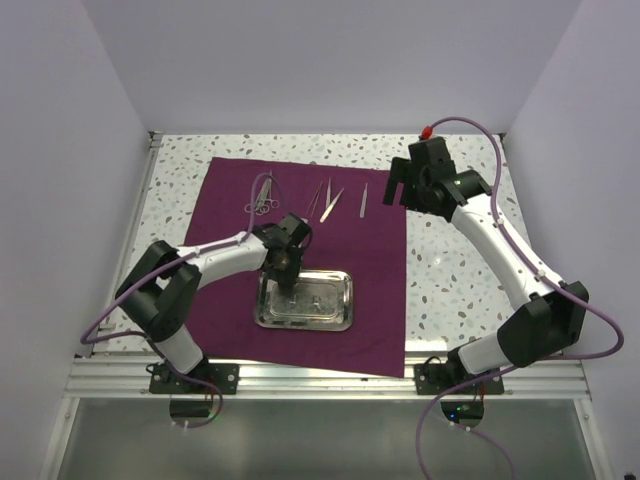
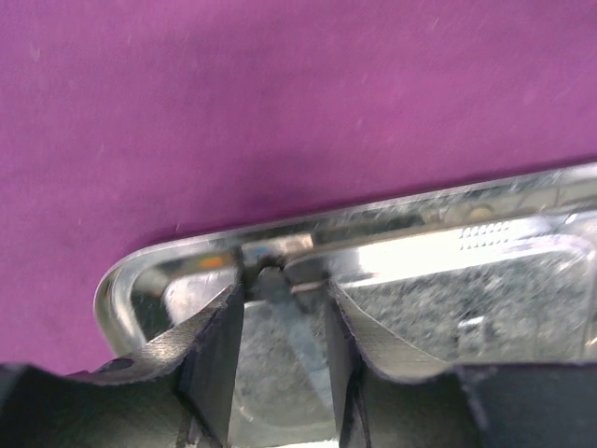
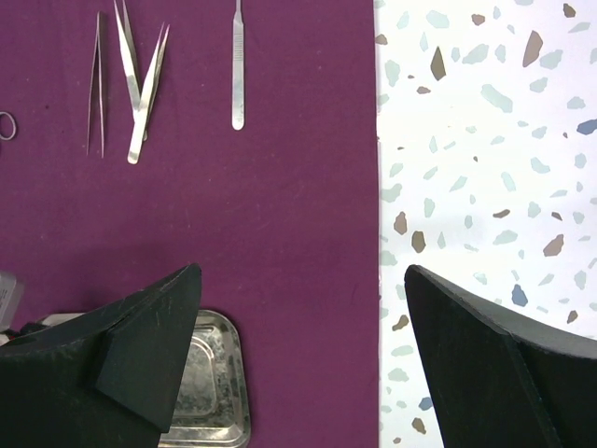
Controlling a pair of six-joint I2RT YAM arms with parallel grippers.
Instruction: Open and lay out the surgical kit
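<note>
A metal tray (image 1: pixel 330 320) rests on the purple cloth (image 1: pixel 365 290), with a few small items inside. My left gripper is over the tray's back-left corner, part open, with a slender metal instrument (image 2: pixel 308 350) lying in the tray between its fingertips; whether they touch it is unclear. My right gripper (image 1: pixel 395 182) hangs open and empty above the cloth's back-right edge. Scissors (image 1: pixel 262 200), tweezers (image 3: pixel 145 107) and a flat-handled instrument (image 3: pixel 238 84) lie along the back of the cloth.
The speckled table (image 1: pixel 455 290) is clear to the right of the cloth. The cloth's middle right and front strip are bare.
</note>
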